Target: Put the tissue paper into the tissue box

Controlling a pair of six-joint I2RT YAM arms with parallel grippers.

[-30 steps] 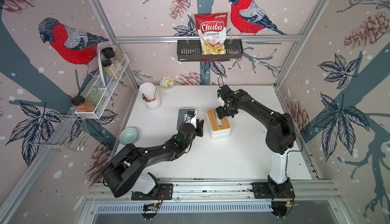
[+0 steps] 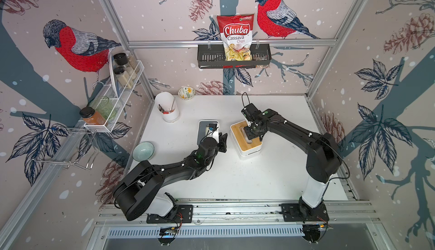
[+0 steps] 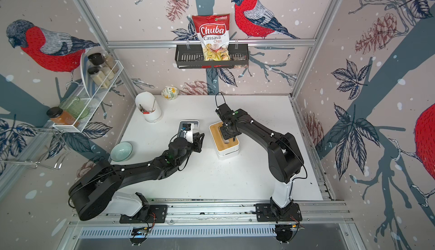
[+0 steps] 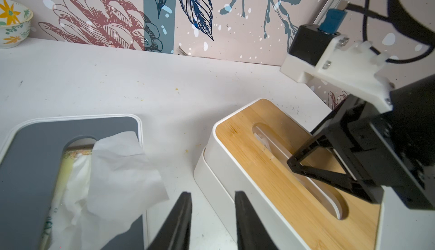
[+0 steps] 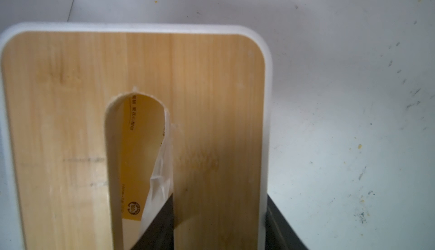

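The white tissue box with a bamboo lid [image 2: 241,142] stands right of the table's middle. My right gripper straddles the lid's strip between slot and outer edge, one finger in the slot. It is shut on that side. A yellow tissue pack [image 5: 139,150] and a whitish film [image 5: 159,179] show through the slot. In the left wrist view a seam runs between the lid part and the white base [image 4: 209,184]; whether the lid is raised, I cannot tell. My left gripper stands open left of the box, nothing between its fingers.
A grey-lidded box [image 4: 22,173] with a tissue [image 4: 124,177] sticking out lies left of the bamboo one. A white holder [image 2: 167,109], a patterned bowl [image 2: 186,92] and a pale green bowl [image 2: 143,151] stand farther left. The front of the table is clear.
My right gripper has come down over the lid and shifted toward the front. The bamboo-lidded box has turned slightly and slid a little forward and right. The left arm looks still.
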